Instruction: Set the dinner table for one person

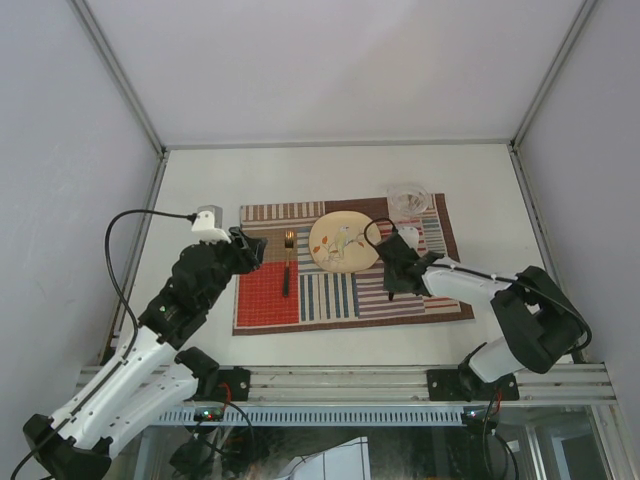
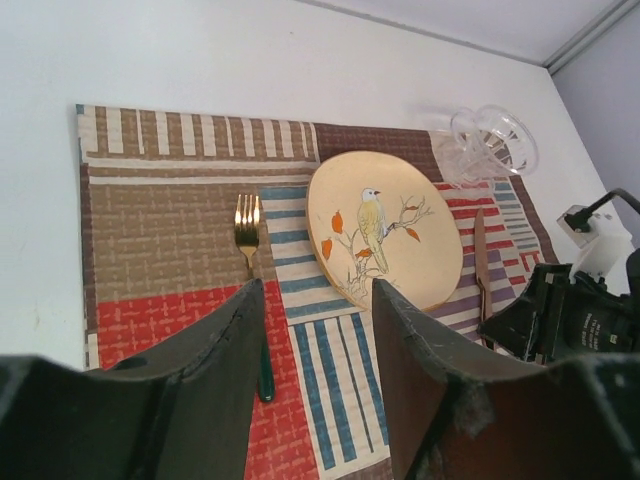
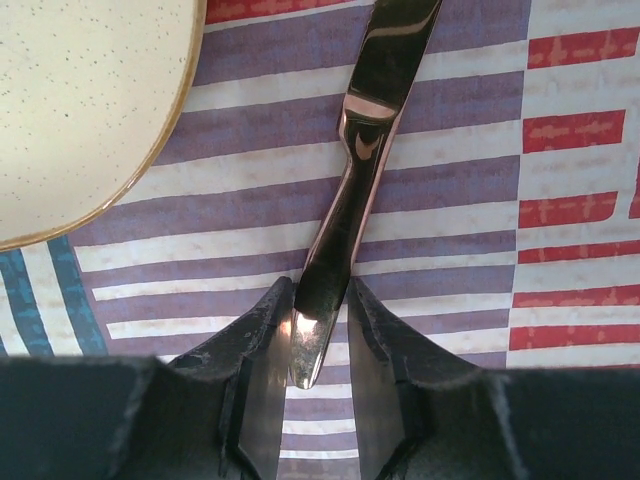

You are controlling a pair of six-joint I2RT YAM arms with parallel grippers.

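Observation:
A round plate with a bird picture lies mid-mat, the fork to its left. The knife lies right of the plate, its handle end between the fingertips of my right gripper; whether these grip it is unclear. A clear glass stands at the back right. My left gripper hangs over the mat's left side, fingers apart, nothing between them.
The patterned mat covers the middle of the white table. Bare table lies around it, with walls at back and sides.

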